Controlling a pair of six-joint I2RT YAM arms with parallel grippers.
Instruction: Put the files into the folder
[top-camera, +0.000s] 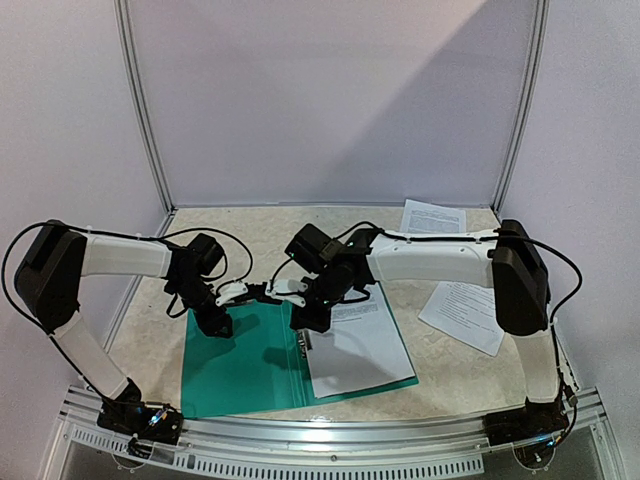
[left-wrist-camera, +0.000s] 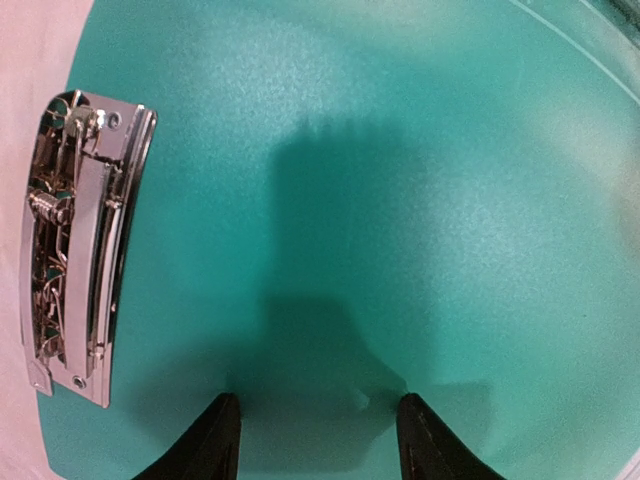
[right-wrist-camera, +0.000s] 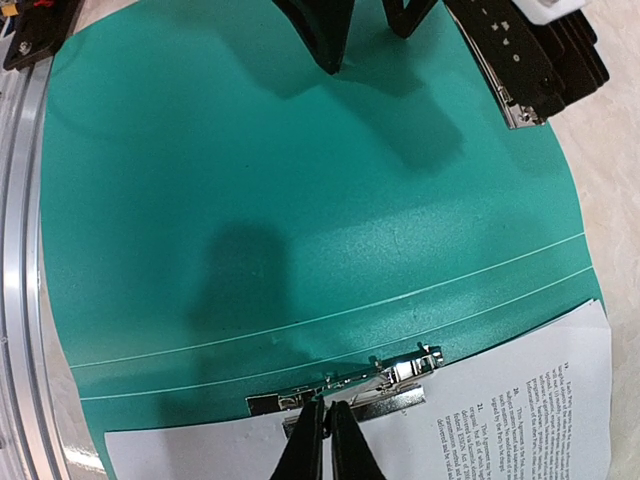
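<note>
The green folder (top-camera: 235, 375) lies open on the table, with printed sheets (top-camera: 355, 350) on its right half. A metal clip sits at the sheets' edge by the spine, and another (left-wrist-camera: 85, 250) is on the left cover, seen in the left wrist view. My left gripper stands open above the left cover with nothing between its fingers. My right gripper is shut, its tips over the spine clip; whether they touch it I cannot tell.
Loose printed sheets (top-camera: 432, 214) lie at the back right, and another (top-camera: 460, 320) right of the folder, partly under the right arm. The table is bare at the back middle and far left.
</note>
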